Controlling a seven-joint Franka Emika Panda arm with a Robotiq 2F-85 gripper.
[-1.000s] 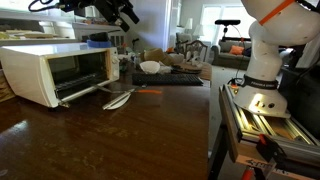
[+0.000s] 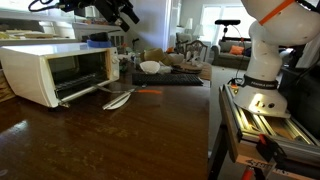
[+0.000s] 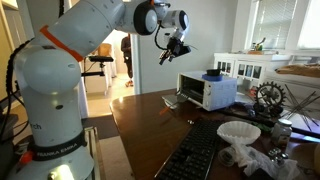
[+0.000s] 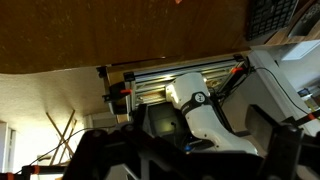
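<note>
My gripper is open, its dark fingers (image 4: 150,135) wide apart with no object held between them; the white arm base shows through the gap. High above the table, the gripper (image 3: 186,47) hangs at the end of the raised arm in exterior view 2. A white toaster oven (image 2: 42,96) stands on the brown table at the left, its front opening facing the bare tabletop. Near its front lies a white plate-like item (image 2: 118,101), close to an orange-handled utensil (image 2: 147,92).
Behind these lie a black keyboard (image 3: 190,152) and a white bowl (image 3: 240,131), with a crumpled clear bag (image 3: 262,162) nearby. A dark blue pot (image 3: 213,75) rests on the oven. The table's front (image 2: 130,140) is clear.
</note>
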